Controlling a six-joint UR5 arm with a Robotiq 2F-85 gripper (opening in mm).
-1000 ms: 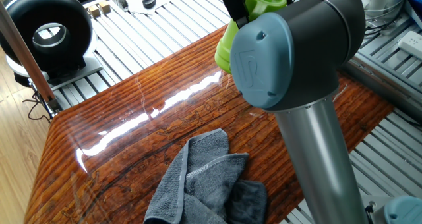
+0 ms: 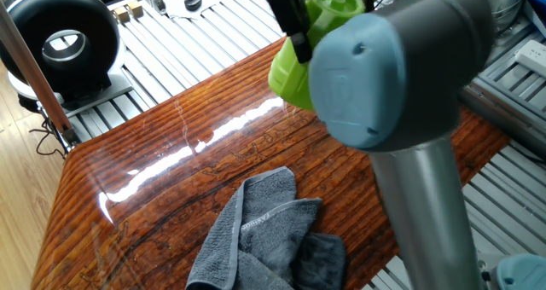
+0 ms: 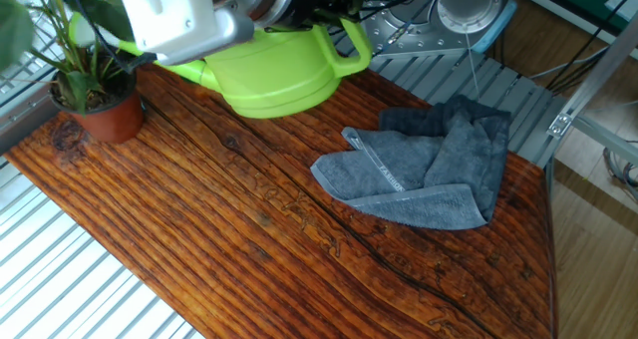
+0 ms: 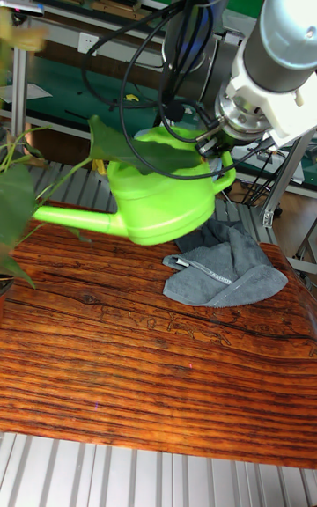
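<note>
A bright green watering can (image 3: 274, 72) hangs under the arm, its base seemingly clear of the wooden table. My gripper (image 4: 217, 144) is at the top of the can's handle (image 4: 227, 169), shut on it; cables and the arm's wrist partly cover the fingers. In exterior view 3 the can stays roughly level, with its spout (image 4: 80, 219) pointing left toward a potted plant. That plant (image 3: 95, 90), in a brown pot, stands at the table's corner in exterior view 2. From exterior view 1, the arm's grey joint hides much of the can.
A crumpled grey towel (image 3: 424, 169) lies on the wooden table (image 3: 249, 209), beyond the can's handle side. Bare wood fills the table's middle. A black ring-shaped device (image 2: 64, 47) stands off the table on the slatted metal surface. Loose cables (image 4: 127, 84) loop beside the wrist.
In exterior view 1 the arm's joint has shifted slightly right and down, and the green can has moved left and down with it. Towel and table have stayed put.
</note>
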